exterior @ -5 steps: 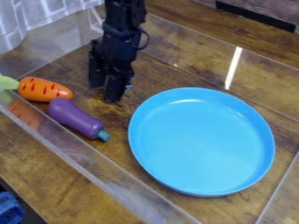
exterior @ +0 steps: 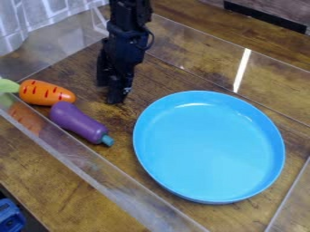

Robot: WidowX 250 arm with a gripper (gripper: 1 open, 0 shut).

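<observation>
My black gripper (exterior: 115, 77) hangs from the arm at the top centre, low over the wooden table; whether its fingers are open or shut is too dark to tell. Below it to the left lie an orange toy carrot (exterior: 46, 92) with pale green leaves and a purple toy eggplant (exterior: 76, 121). A large blue plate (exterior: 208, 143) fills the lower right.
Clear plastic walls border the work area along the left and front. A small blue object (exterior: 7, 216) shows at the bottom left corner. The table behind the plate is bare.
The gripper has turned slightly; the toys and plate have stayed put.
</observation>
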